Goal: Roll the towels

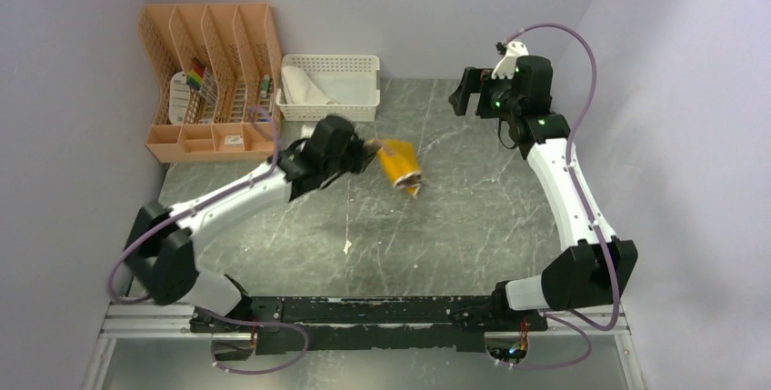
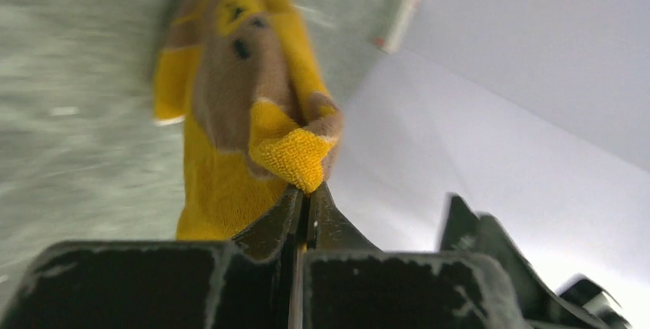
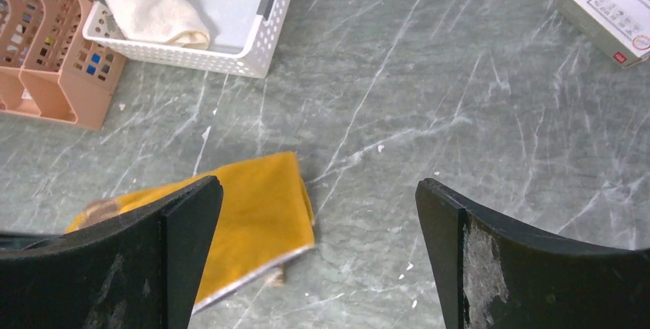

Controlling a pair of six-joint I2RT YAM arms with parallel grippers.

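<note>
A yellow towel with a brown bear pattern (image 2: 218, 191) hangs over the grey table, pinched at a corner by my left gripper, which is shut on it. In the top view the towel (image 1: 400, 163) trails to the right of the left gripper (image 1: 371, 146), blurred by motion. The right wrist view shows a plain yellow part of the towel (image 3: 260, 206) at the left, beyond one of the right fingers. My right gripper is open, nothing between its fingers; in the top view, the right gripper (image 1: 459, 95) stands at the back right, apart from the towel.
A white basket (image 1: 359, 67) holding a white cloth (image 1: 305, 88) stands at the back. Left of it is a peach compartment rack (image 1: 209, 142) with small items inside. A small white box (image 3: 609, 11) lies at the far right. The table's middle and right are otherwise clear.
</note>
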